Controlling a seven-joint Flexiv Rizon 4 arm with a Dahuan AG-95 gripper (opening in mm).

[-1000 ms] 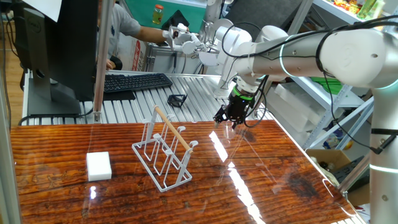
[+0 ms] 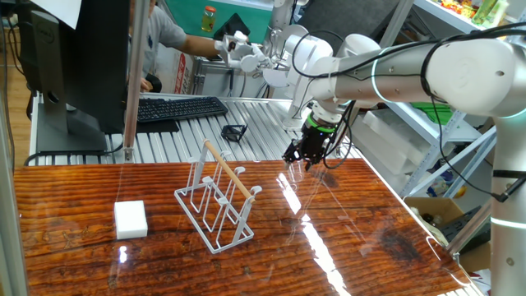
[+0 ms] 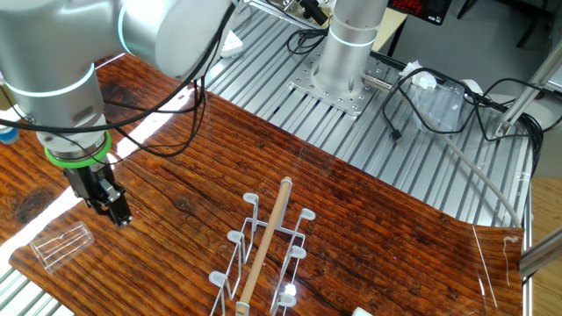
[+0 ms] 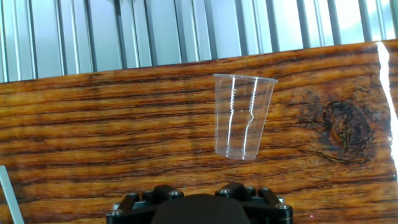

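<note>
A clear plastic cup (image 4: 242, 118) lies on its side on the wooden tabletop, its wide rim toward the table's edge in the wrist view. The same cup (image 3: 63, 245) shows in exterior view 2, just beyond my gripper (image 3: 121, 217) and apart from it. In exterior view 1 the gripper (image 2: 297, 161) hangs low over the table, its two fingertips spread, with nothing seen between them. The gripper appears at the bottom of the wrist view, parted to both sides and short of the cup's base.
A white wire cup rack with a wooden bar (image 2: 230, 170) stands on the table, well clear of the gripper. A white block (image 2: 130, 219) lies left of it. Past the table's edge are a metal slatted surface (image 4: 124, 37), a keyboard (image 2: 181, 108) and a monitor.
</note>
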